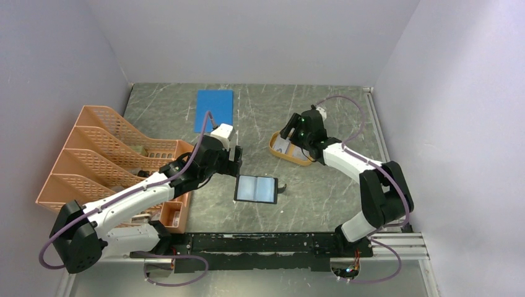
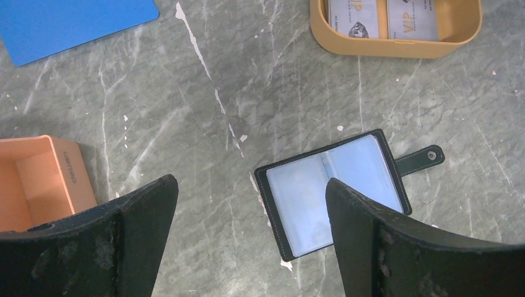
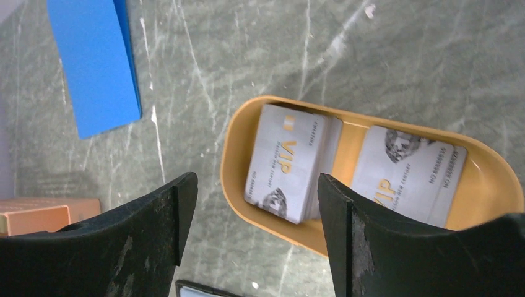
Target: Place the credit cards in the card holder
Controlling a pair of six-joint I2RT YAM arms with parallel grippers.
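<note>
Two stacks of white VIP cards lie in a tan oval box: the left stack [image 3: 283,158] near its rounded end, the other stack [image 3: 405,173] further right. Over this box [image 1: 272,148] hangs my right gripper, open and holding nothing, its fingers above the level of the cards. The card holder [image 2: 300,210], black-edged with pale clear pockets and a strap, lies spread flat on the table. My left gripper [image 1: 235,159] is up and to the left of the holder, open and empty; its right finger [image 2: 353,223] covers part of the holder in the left wrist view.
A blue sheet [image 1: 215,108] lies at the back left of the marbled table. An orange slotted rack [image 1: 117,154] with small items fills the left side, partly under my left arm. Bare table surrounds the holder and extends to the right.
</note>
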